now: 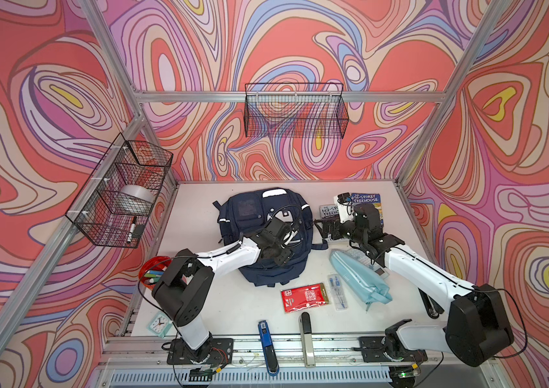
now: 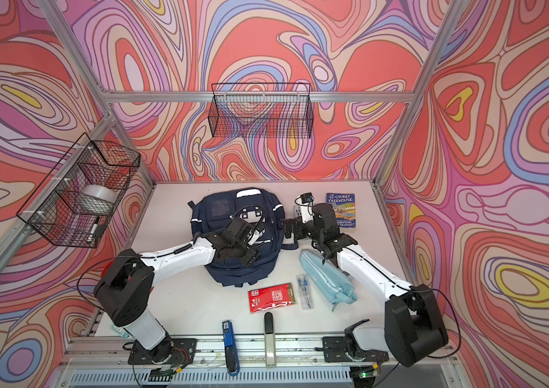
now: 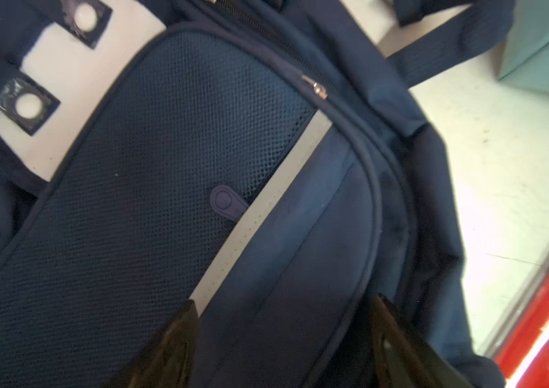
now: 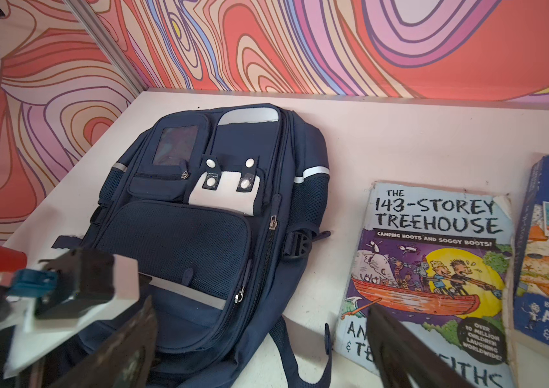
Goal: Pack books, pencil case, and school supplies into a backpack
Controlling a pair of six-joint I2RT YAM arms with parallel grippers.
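A navy backpack [image 1: 258,200] lies front up on the table, its large mesh pocket [image 3: 177,142] shown closely in the left wrist view. Over its lower front hangs my left gripper, fingers parted, no object visible between the fingers. My right gripper is open and empty, facing the backpack and two books: the 143-Storey Treehouse [image 4: 429,284] and the blue 91-Storey one [image 2: 340,208]. A light blue pencil case [image 1: 360,278] lies under the right forearm's near side. Closer to the front are a red packet [image 1: 304,297] and a clear case of pens [image 1: 337,292].
A red container [image 1: 142,270] with coloured items and a small clock [image 1: 160,323] sit at the left, near the left arm. A grey object [image 1: 380,269] lies partly hidden beside the pencil case. Wire baskets [image 1: 296,116] hang on the frame. Table behind the books is clear.
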